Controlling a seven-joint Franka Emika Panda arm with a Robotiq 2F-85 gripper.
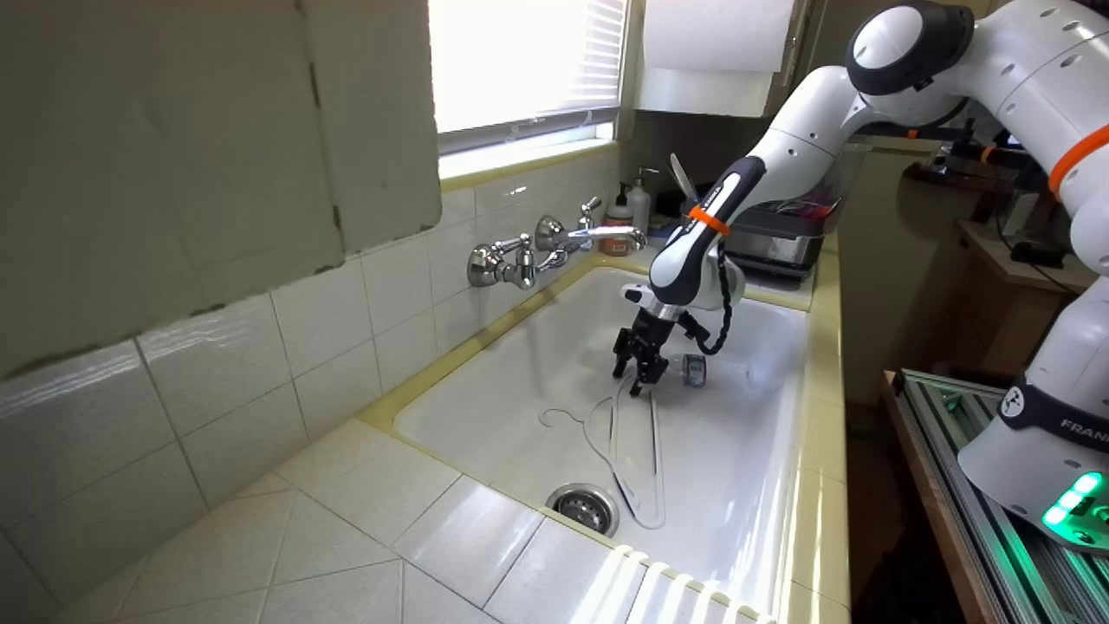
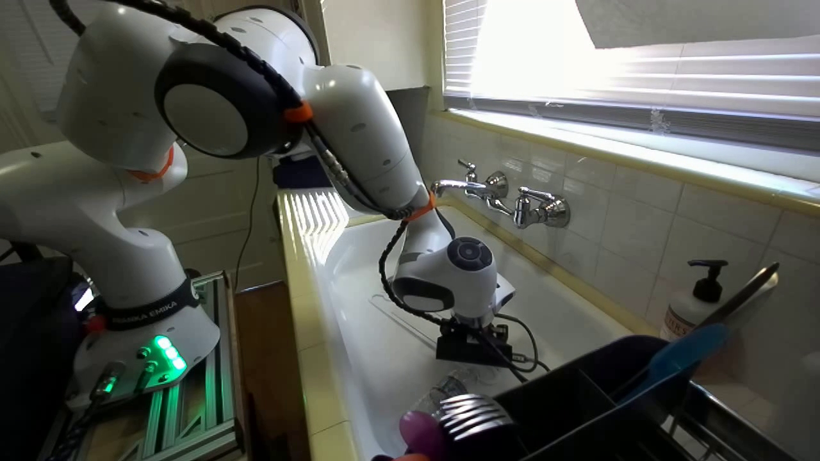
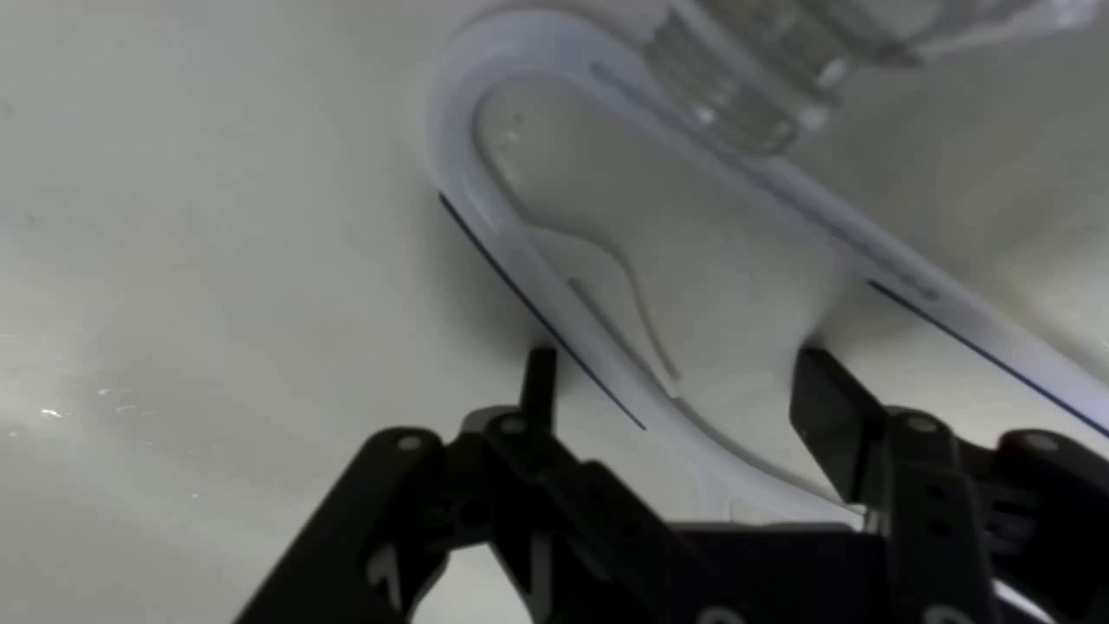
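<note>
A white plastic hanger lies flat in the white sink, its hook toward the tiled wall. Over its far end is my gripper, pointing down with its fingers apart. The wrist view shows the hanger's rounded corner ahead of the fingertips, and one arm of the hanger runs across the gap between the black fingers. Neither finger visibly clamps it. Beside the gripper lies a clear plastic bottle; its threaded neck overlaps the hanger's other bar in the wrist view. In exterior view 2 the wrist hides the fingertips.
A metal drain sits near the hanger's near end. The faucet juts over the sink from the wall. A dark dish rack with utensils and a soap bottle stand at the sink's far end. The sink's left half holds the hanger's hook.
</note>
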